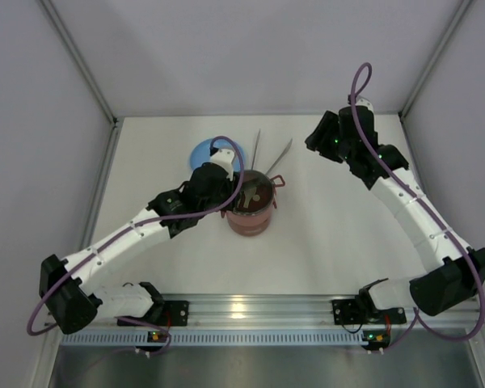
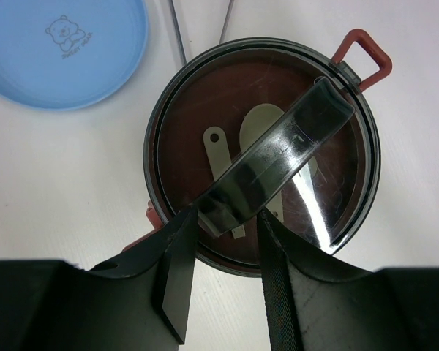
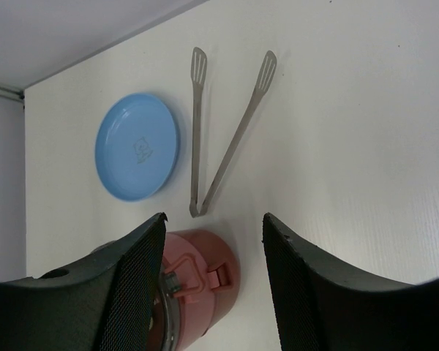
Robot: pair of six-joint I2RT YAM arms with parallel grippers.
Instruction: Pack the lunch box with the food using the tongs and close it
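Note:
The lunch box (image 1: 250, 221) is a round pink-red pot standing upright mid-table, with red clips (image 2: 373, 53) on opposite sides. Across its dark, see-through lid runs a glossy bar handle (image 2: 278, 159). Pale utensils (image 2: 218, 150), one of them a spoon (image 2: 257, 123), show beneath that bar. Over the lid's near-left side, my left gripper is partly open, its fingertips either side of the bar's lower end; contact cannot be made out. My right gripper (image 1: 319, 139) hangs open and empty over the table's back right, clear of the box.
Behind the box, to the left, lies a blue plate (image 2: 55, 62) with a bear print. A pair of slim metal tongs forms a V behind the box, close to it. Bare table (image 1: 331, 234) stretches to the right and front.

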